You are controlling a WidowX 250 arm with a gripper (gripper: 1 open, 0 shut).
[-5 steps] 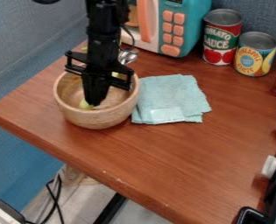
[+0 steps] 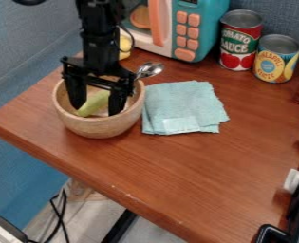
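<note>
My black gripper (image 2: 97, 95) reaches down into a light wooden bowl (image 2: 84, 124) at the table's left. A pale yellow-green item (image 2: 95, 103) lies between or just behind its two fingers, which stand apart; whether they grip it cannot be told.
A folded light-blue cloth (image 2: 181, 108) lies right of the bowl, with a spoon (image 2: 149, 70) behind it. A toy microwave (image 2: 171, 28), a tomato sauce can (image 2: 238, 43) and another can (image 2: 276, 61) stand at the back. The front of the table (image 2: 177, 176) is clear.
The gripper has shifted left within the bowl and its fingers now show farther apart, with the yellow-green item more visible between them.
</note>
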